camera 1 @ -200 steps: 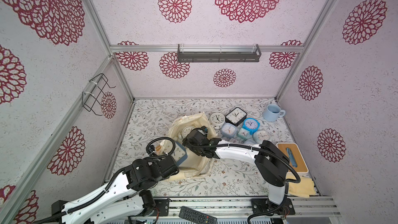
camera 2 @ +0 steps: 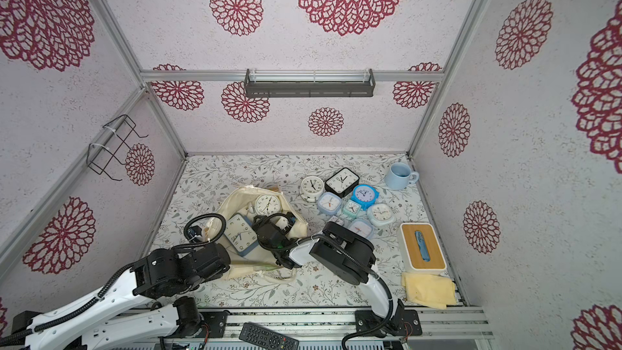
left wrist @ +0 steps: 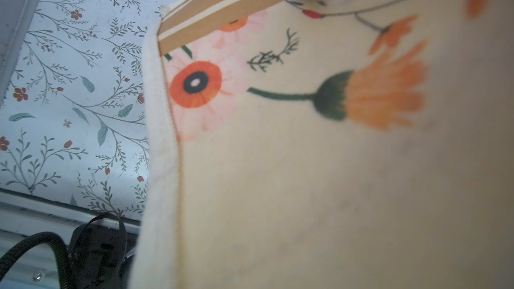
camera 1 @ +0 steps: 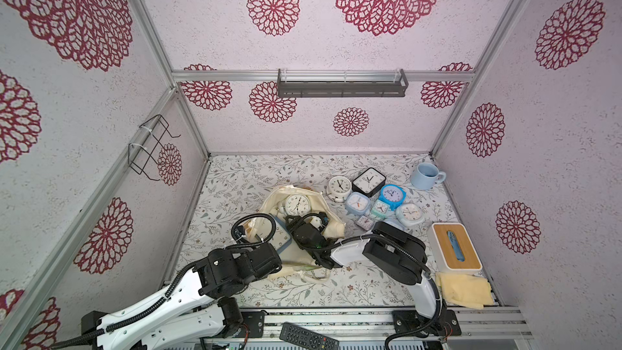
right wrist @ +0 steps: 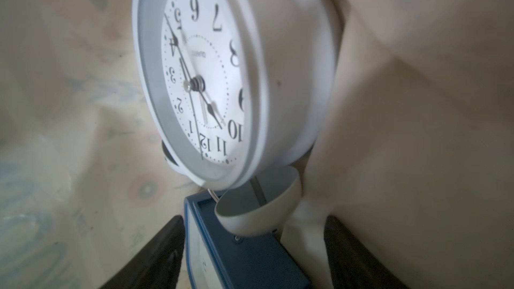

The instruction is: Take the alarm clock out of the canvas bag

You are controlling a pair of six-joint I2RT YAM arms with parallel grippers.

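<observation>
The cream canvas bag [camera 1: 333,228] lies gaping at the table's front middle. Inside it are a round white alarm clock [camera 1: 297,205] at the back and a blue-framed square clock [camera 2: 242,234] at the left. In the right wrist view the round white clock [right wrist: 289,69] leans over the blue clock's casing [right wrist: 251,259]. My right gripper is inside the bag, its fingers apart on either side of the blue casing and short of the round white clock, gripping nothing. My left gripper, shut by the bag's left side, has its fingertips hidden; printed cloth [left wrist: 299,182] fills its wrist view.
Several clocks [camera 1: 369,181] cluster right of the bag, below and beside my right forearm. A blue mug [camera 1: 425,176] stands back right. A tray with a blue tool [camera 1: 456,245] and a yellow cloth [camera 1: 464,290] lie at the right edge. The back left is clear.
My right arm has swung, its elbow lower and farther left. The bag's right side has sunk and spread, and the round white clock's face shows more fully. The left arm looks unmoved.
</observation>
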